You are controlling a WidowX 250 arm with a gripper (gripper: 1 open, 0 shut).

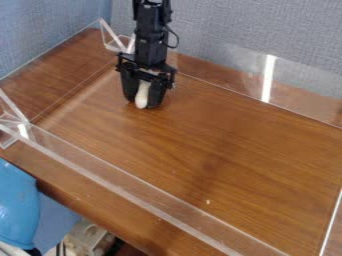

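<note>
A pale elongated object point(142, 96) lies on the wooden table toward the back left. The black gripper point(143, 92) is lowered over it, its two fingers on either side of the object and near the table surface. Whether the fingers touch or hold the object is hard to tell, as the gripper body hides part of it.
Clear plastic edging runs round the wooden table point(227, 170), whose middle and right are empty. Grey textured walls stand at the back and left. A blue object point(14, 200) lies outside the table at the lower left.
</note>
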